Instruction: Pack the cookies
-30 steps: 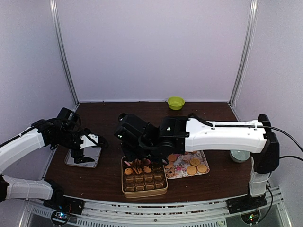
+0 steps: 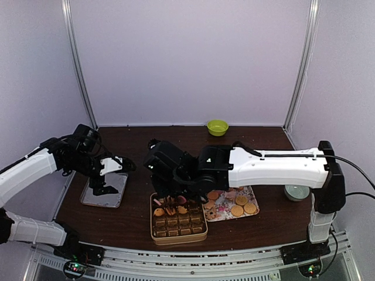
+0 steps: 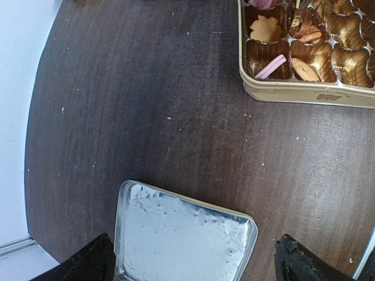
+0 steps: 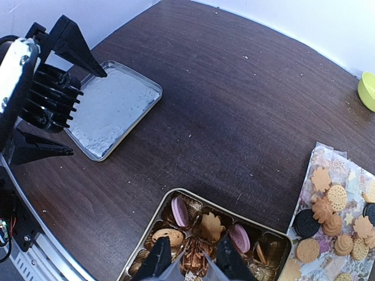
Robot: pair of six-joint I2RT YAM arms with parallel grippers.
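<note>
A gold tin (image 2: pixel 179 234) with a divided insert stands at the front middle. In the right wrist view its filled compartments hold pink sandwich cookies (image 4: pixel 180 211), a flower-shaped cookie (image 4: pixel 211 226) and an oval cookie (image 4: pixel 168 236). The front rows look empty from above. My right gripper is low over the tin, shut on a brown cookie between its fingers; glossy compartments behind blur that cookie's outline. At the left, above the metal lid (image 3: pixel 186 234), my left gripper is open with nothing between its fingers.
A patterned tray (image 2: pixel 225 205) with several cookies lies just right of the tin. A green bowl (image 2: pixel 217 127) stands at the back, a pale bowl (image 2: pixel 297 192) at the right. My right arm (image 2: pixel 275 168) stretches across the table. Bare table separates lid and tin.
The left arm has shifted slightly, its gripper a little higher over the lid. My right gripper has moved only slightly above the tin; tin, tray and bowls stay put.
</note>
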